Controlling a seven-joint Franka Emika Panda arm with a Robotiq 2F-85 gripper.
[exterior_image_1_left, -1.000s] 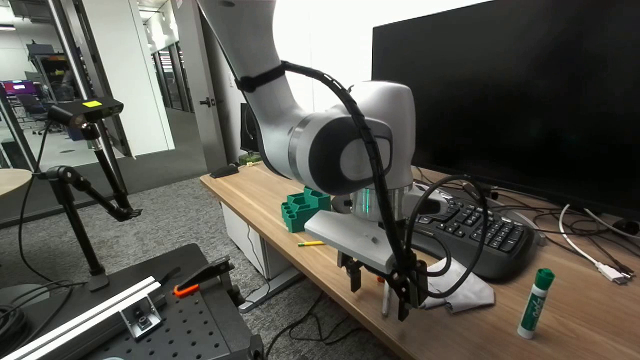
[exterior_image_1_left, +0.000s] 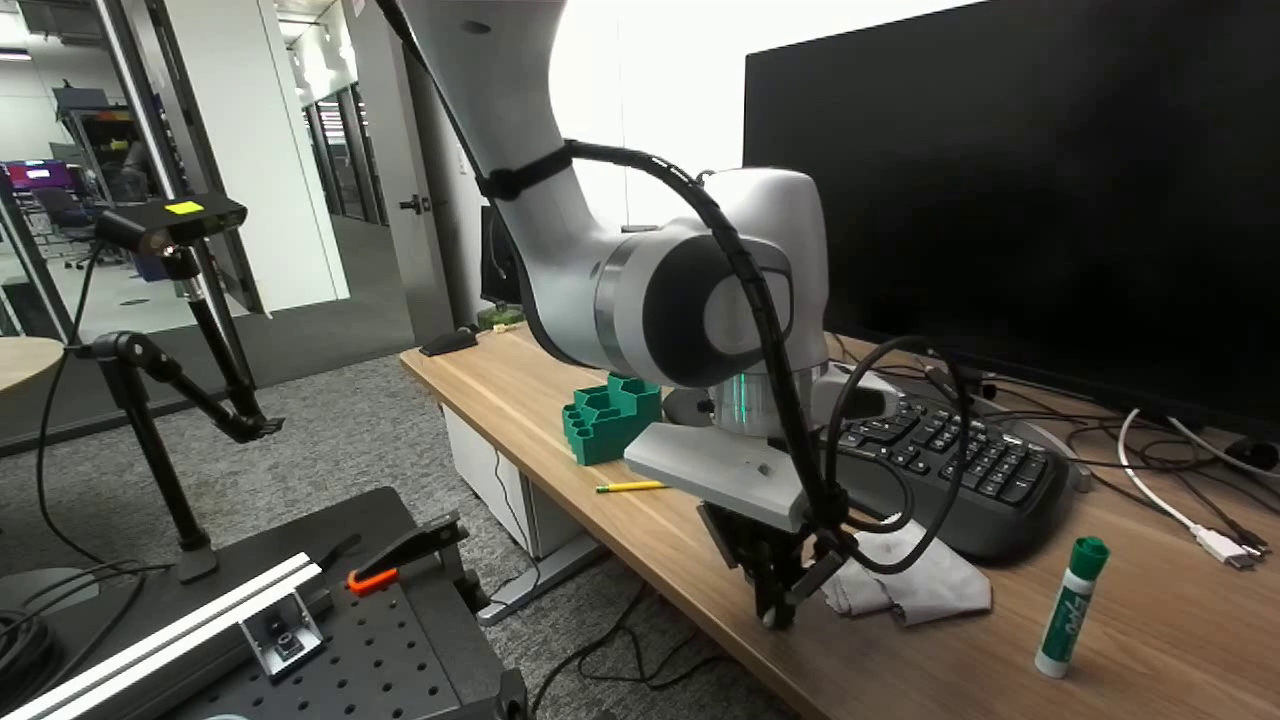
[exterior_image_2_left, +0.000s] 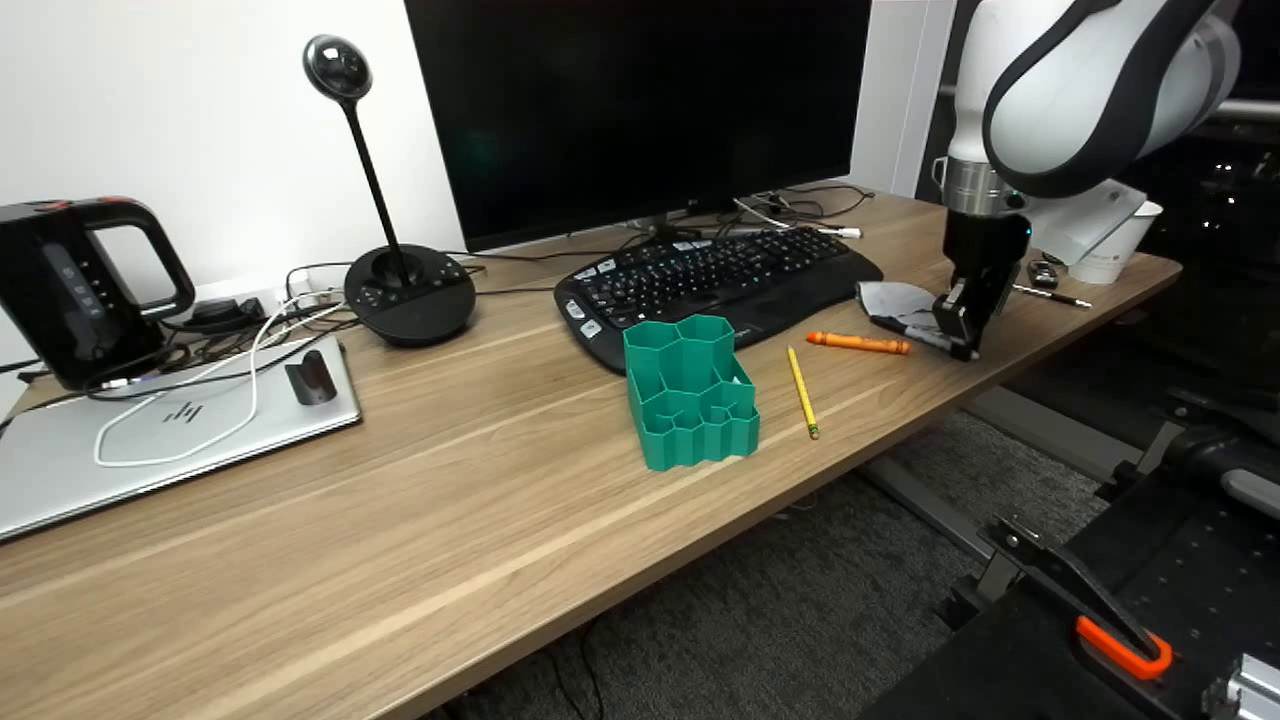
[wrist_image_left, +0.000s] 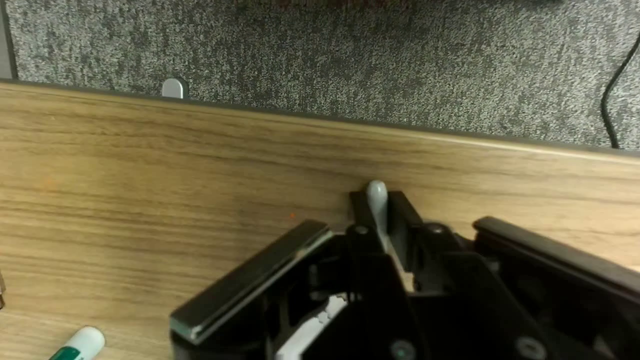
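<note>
In the wrist view my gripper is shut on a slim grey-white pen-like object (wrist_image_left: 377, 193), whose rounded end sticks out between the fingertips. Exterior view 1 has the gripper (exterior_image_1_left: 775, 610) low over the desk near its front edge, that pale end (exterior_image_1_left: 770, 618) just showing. Most of the object is hidden by the fingers, and whether it touches the desk I cannot tell. A crumpled grey cloth (exterior_image_1_left: 921, 578) lies right beside the gripper. From the other side, exterior view 2 shows the gripper (exterior_image_2_left: 963, 336) down by the same cloth (exterior_image_2_left: 897, 300).
A green honeycomb holder (exterior_image_2_left: 696, 414), a yellow pencil (exterior_image_2_left: 803, 390) and an orange crayon (exterior_image_2_left: 859, 343) are on the desk. The green marker (exterior_image_1_left: 1071, 610) stands upright. Behind the cloth sits a black keyboard (exterior_image_1_left: 948, 462). At the far end is a white cup (exterior_image_2_left: 1113, 244).
The gripper has come down to the desk and its fingers have closed around the slim object, which lay between the open fingers before. The cloth has barely changed.
</note>
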